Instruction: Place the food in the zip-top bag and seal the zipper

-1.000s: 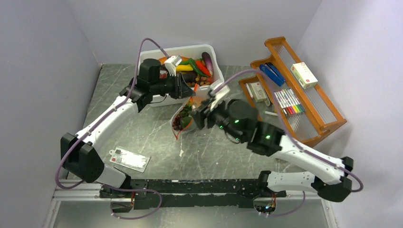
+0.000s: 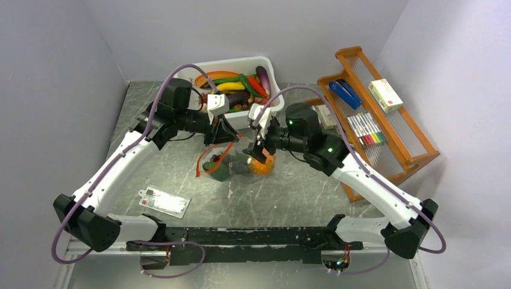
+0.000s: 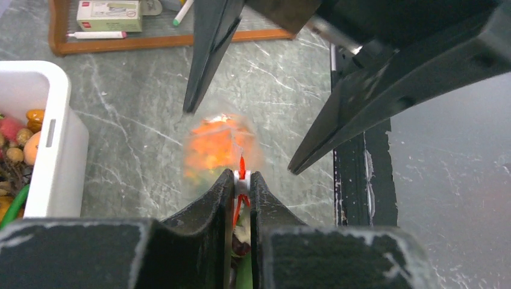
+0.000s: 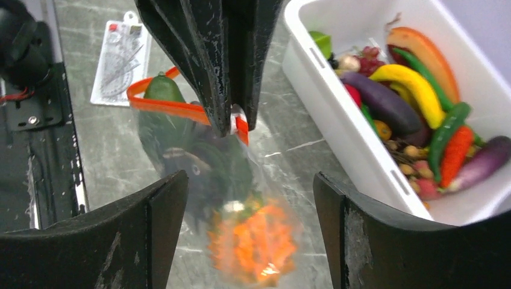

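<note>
The clear zip top bag (image 2: 220, 165) with an orange zipper holds green and dark vegetables at one end and orange food (image 4: 253, 241) at the other. My left gripper is shut on the zipper at its white slider (image 3: 243, 178), lifting that edge above the grey counter. My right gripper stands open beside the bag, nothing between its fingers, close to the left gripper; in the left wrist view its dark fingers frame the orange food.
A white bin (image 2: 241, 120) of toy produce is at the back. A wooden rack (image 2: 416, 150) with markers and boxes stands at right. A card pouch (image 2: 166, 201) lies front left; the front counter is mostly clear.
My left gripper has moved down and toward the front left with the bag, which has shifted left. My right gripper has shifted slightly.
</note>
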